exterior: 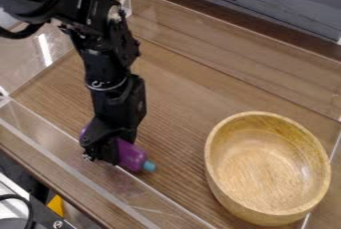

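My gripper [110,141] is low over the wooden floor of the tray at the near left, shut on a purple bottle [131,159] with a teal cap. The bottle lies tilted, its cap pointing to the lower right, and the fingers hide part of it.
A large wooden bowl [266,168] stands at the right, a short way from the bottle. The middle and back of the tray floor [226,74] are clear. A low clear edge [54,123] runs along the near left, and a grey plank wall closes the back.
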